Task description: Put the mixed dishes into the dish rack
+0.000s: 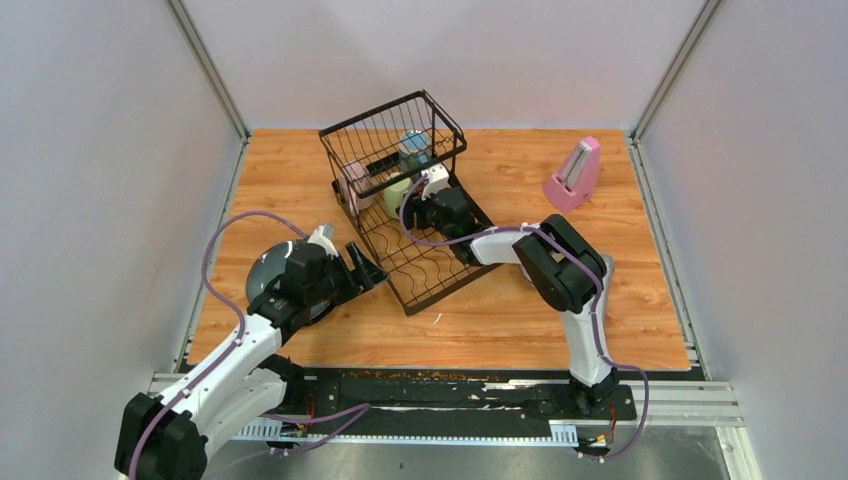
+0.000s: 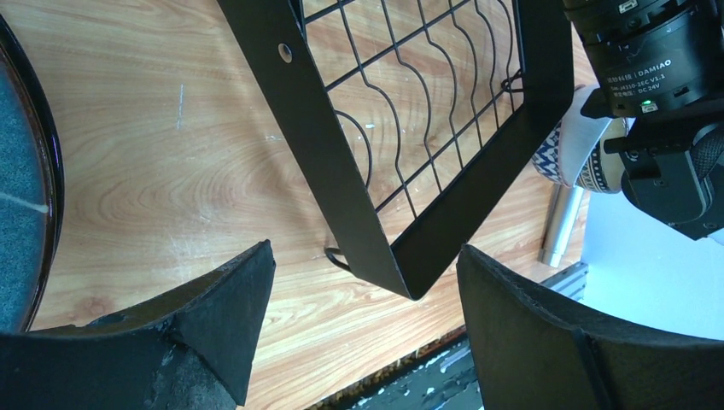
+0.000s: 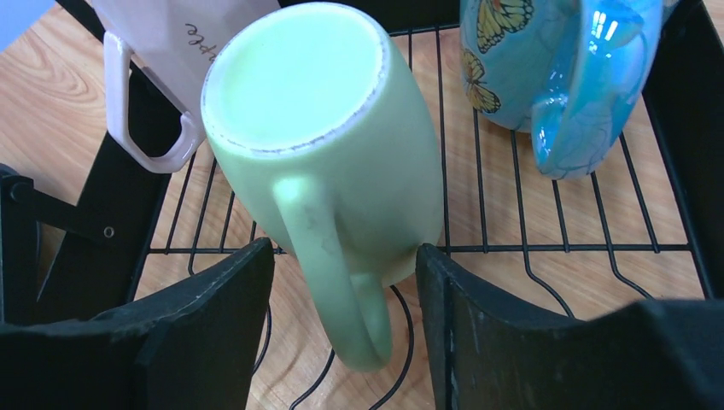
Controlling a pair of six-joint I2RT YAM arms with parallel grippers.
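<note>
A mint green mug (image 3: 333, 171) rests upside down in the black dish rack (image 1: 430, 300), between a pale pink mug (image 3: 162, 60) and a blue butterfly mug (image 3: 563, 68). My right gripper is part open around the green mug's handle, with the fingertips apart from it on both sides. My left gripper stands open and empty by the rack's front left corner, beside a blue plate (image 2: 17, 196).
A pink object (image 1: 571, 178) stands at the back right. A patterned bowl or cup (image 2: 563, 158) lies right of the rack, partly under the right arm. The front middle of the table is clear.
</note>
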